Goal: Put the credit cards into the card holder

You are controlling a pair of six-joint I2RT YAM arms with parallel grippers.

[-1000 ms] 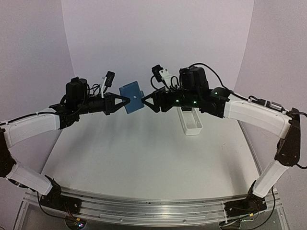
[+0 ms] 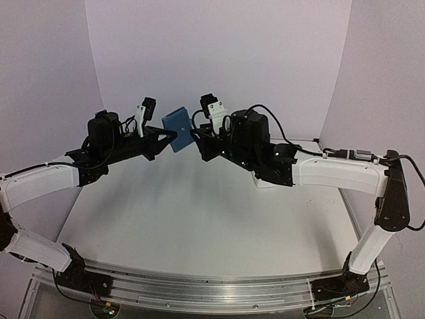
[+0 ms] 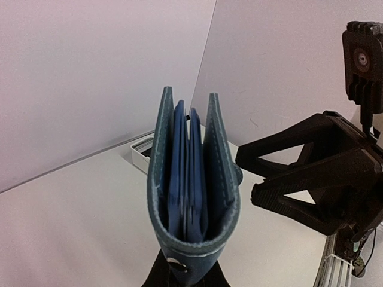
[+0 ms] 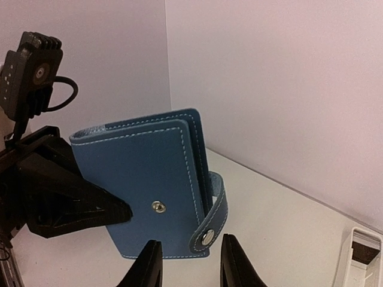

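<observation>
A blue card holder [image 2: 178, 126] is held upright in the air by my left gripper [image 2: 169, 136], which is shut on it. In the left wrist view its opening faces up, with blue inner sleeves [image 3: 187, 173] visible; whether cards are in them I cannot tell. A strap with a snap [image 4: 207, 237] sits on its side in the right wrist view. My right gripper is part open beside the holder, just below the strap, with nothing clearly between its fingertips.
A white open tray [image 4: 359, 257] lies on the table at the back right, behind the right arm. The white table [image 2: 199, 226] is otherwise clear, bordered by walls and a metal front rail.
My right arm has shifted left toward the holder and changed its angle. The holder and left gripper have moved slightly, the holder staying in that gripper.
</observation>
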